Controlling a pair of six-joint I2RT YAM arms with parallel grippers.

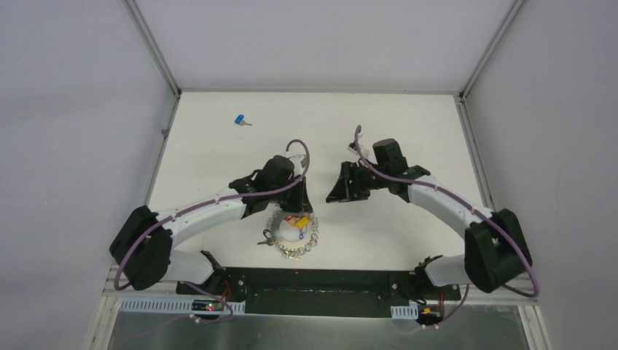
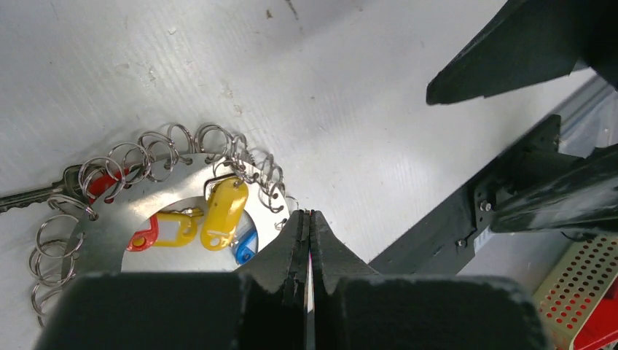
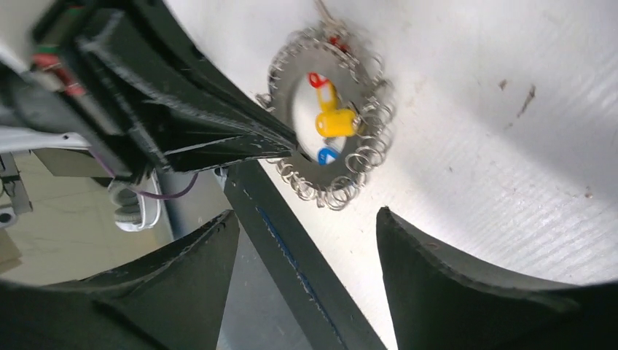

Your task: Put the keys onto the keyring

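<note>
The keyring, a flat metal ring point(image 2: 133, 211) edged with many small wire loops, lies on the table in front of my left arm. My left gripper is shut with nothing between its fingers, above the ring's side; the ring lies outside them. Inside the ring sit a yellow tag point(image 2: 224, 213), a red tag point(image 2: 144, 235) and a blue tag point(image 2: 246, 248). A key point(image 2: 30, 197) with a red head pokes out past the loops. My right gripper stands open and empty, off to the right. A blue-headed key point(image 1: 240, 119) lies far back left.
Between the two grippers the gap is small. Apart from the blue-headed key, the back and right of the white table point(image 1: 408, 240) are bare. A dark rail point(image 1: 321, 281) runs along the front edge, close to the keyring.
</note>
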